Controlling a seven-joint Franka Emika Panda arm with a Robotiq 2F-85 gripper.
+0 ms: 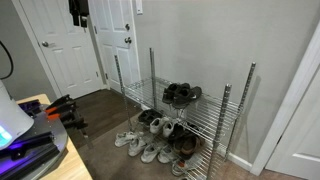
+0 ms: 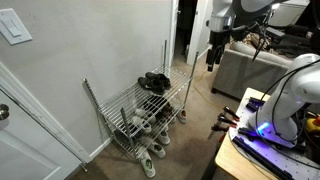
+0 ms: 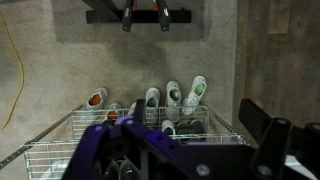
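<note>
My gripper stands open in the wrist view, its two dark fingers spread wide with nothing between them. Below it on the floor is a row of shoes, among them a white shoe [image 3: 195, 91], a grey shoe [image 3: 173, 93] and one with an orange inside [image 3: 97, 97]. In exterior view 1 the gripper [image 1: 79, 20] hangs high at the upper left, well away from the wire shoe rack [image 1: 210, 108]. Black shoes [image 1: 180, 94] sit on the rack's upper shelf. Exterior view 2 shows the gripper [image 2: 210, 66] pointing downward; its fingertips are small there.
The rack stands against the wall, its metal posts [image 1: 240, 98] rising above the shelf. More shoes [image 1: 150, 152] crowd beneath and before it. Bare floor [image 2: 192, 140] lies between rack and robot table [image 2: 240, 158]. A couch [image 2: 245, 70] is behind the arm.
</note>
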